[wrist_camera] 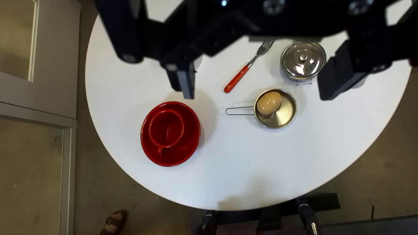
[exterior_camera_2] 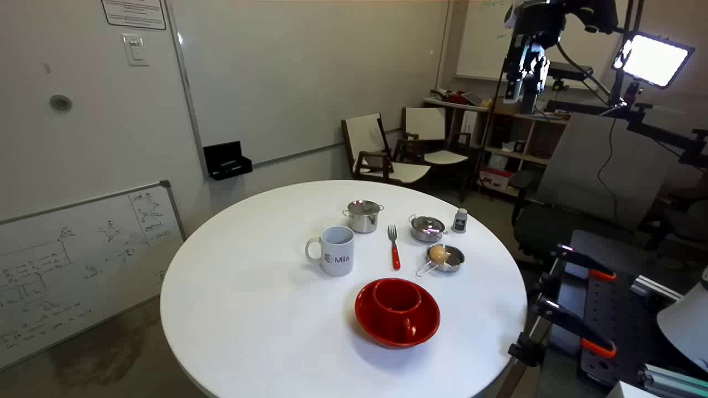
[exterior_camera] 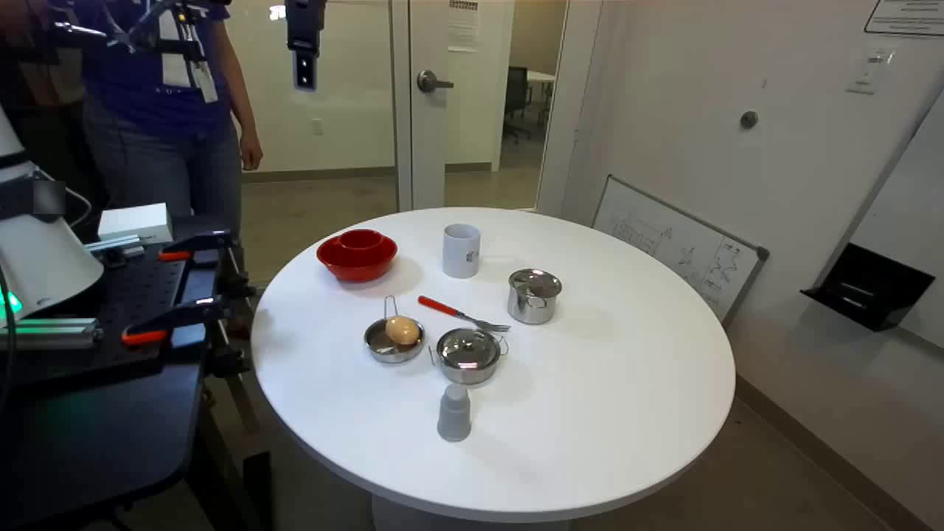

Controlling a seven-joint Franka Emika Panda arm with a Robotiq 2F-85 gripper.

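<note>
High above the round white table (exterior_camera: 611, 389), my gripper stands open, its two dark fingers wide apart and nothing between them. Below it in the wrist view, a small steel pan (wrist_camera: 288, 113) with a wire handle holds a brown egg (wrist_camera: 269, 103). A red cup (exterior_camera_2: 396, 296) sits inside a red bowl (exterior_camera_2: 371, 331). Beside the pan lies a fork (exterior_camera_2: 395, 255) with a red handle. Two lidded steel pots stand near it, a low one (exterior_camera: 469, 355) and a taller one (exterior_camera: 532, 299). A white mug (exterior_camera_2: 337, 252) is upright, partly hidden in the wrist view.
A grey shaker bottle (exterior_camera: 455, 416) stands by the low pot. Clamps (exterior_camera: 168, 323) with orange tips grip the black bench beside the table. A person (exterior_camera: 159, 124) stands behind the bench. Bare tabletop lies along the whiteboard side.
</note>
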